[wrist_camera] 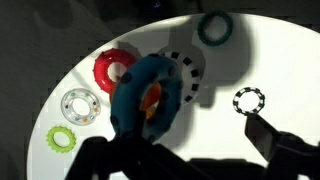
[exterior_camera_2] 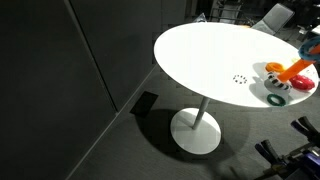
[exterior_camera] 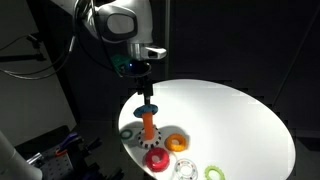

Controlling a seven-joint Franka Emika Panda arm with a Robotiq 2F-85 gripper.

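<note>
An orange post [exterior_camera: 148,126] stands upright near the table's left side in exterior view 1. A blue ring [exterior_camera: 146,111] sits at its top, and from above the orange shows through the hole of the blue ring [wrist_camera: 147,97]. My gripper is open above the table, its dark fingers [wrist_camera: 275,148] wide apart. The left finger overlaps the near edge of the ring in the wrist view; whether they touch, I cannot tell. Part of the blue ring and bare table show between the fingers.
Around the post lie a red ring [exterior_camera: 157,159], an orange ring [exterior_camera: 176,144], a spotted ring [wrist_camera: 187,77], a dark green ring [wrist_camera: 214,28], a white ring [wrist_camera: 80,107] and a light green ring [wrist_camera: 61,139]. Most of the white table [exterior_camera_2: 215,55] is bare.
</note>
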